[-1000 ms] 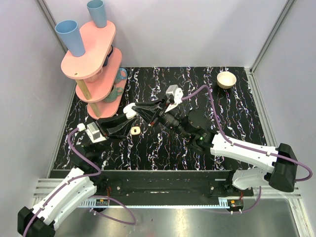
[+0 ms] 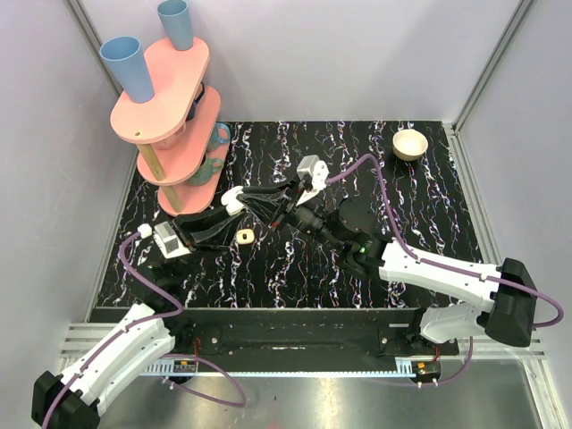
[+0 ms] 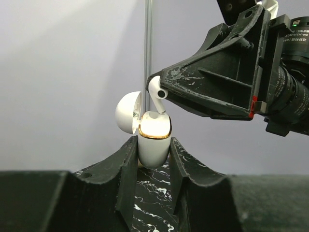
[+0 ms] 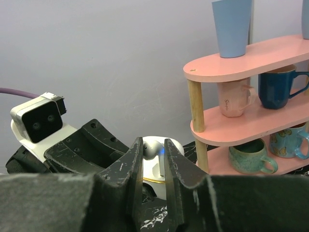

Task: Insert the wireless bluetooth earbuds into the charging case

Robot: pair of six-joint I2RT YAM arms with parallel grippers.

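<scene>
The white charging case, gold-rimmed with its lid raised, is held upright in my left gripper. A white earbud stands at the case's top, stem down, at the fingertips of my right gripper. In the right wrist view the earbud's rounded end shows between those fingertips, with a blue glow beside it. Whether the stem is seated in the case is unclear. In the top view both grippers meet over the middle-left of the marble surface.
A pink three-tier shelf with cups and mugs stands back left. A cream bowl sits back right. A small pale square item lies below the grippers. The marble surface is clear toward the back middle.
In the top view my right gripper's tip has shifted very slightly at the case; otherwise both arms look the same.
</scene>
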